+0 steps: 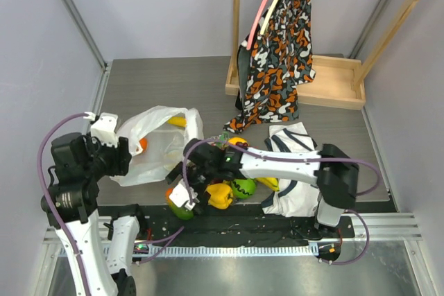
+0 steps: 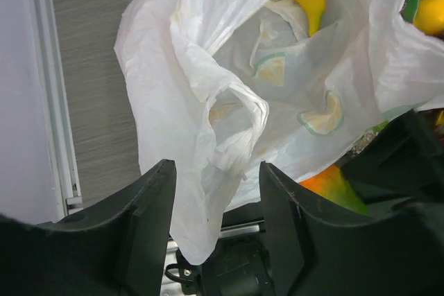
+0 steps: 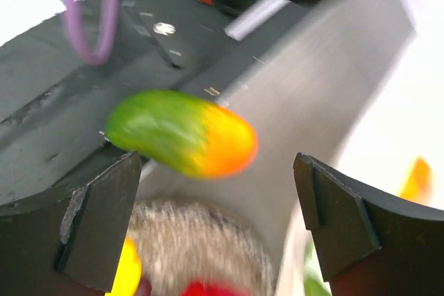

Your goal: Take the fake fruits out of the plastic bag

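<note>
The translucent white plastic bag [image 1: 149,164] lies at the left of the table, a yellow banana [image 1: 177,121] and an orange fruit [image 1: 143,144] inside. My left gripper [image 1: 126,156] is at its left edge; in the left wrist view the gathered bag film [image 2: 225,164] passes between parted fingers. Beyond the bag's front right corner, my right gripper [image 1: 182,192] hovers low over a green-orange mango [image 1: 180,204], partly covering it. The right wrist view shows that mango [image 3: 182,133] beyond the parted fingers [image 3: 114,206], with nothing held.
Right of the bag lie a yellow pepper [image 1: 220,196], a green ball-like fruit [image 1: 243,187] and bananas [image 1: 268,183]. A white cloth bag [image 1: 297,199] is farther right. Camouflage fabric [image 1: 274,53] hangs from a wooden rack [image 1: 329,95]. The back left table is bare.
</note>
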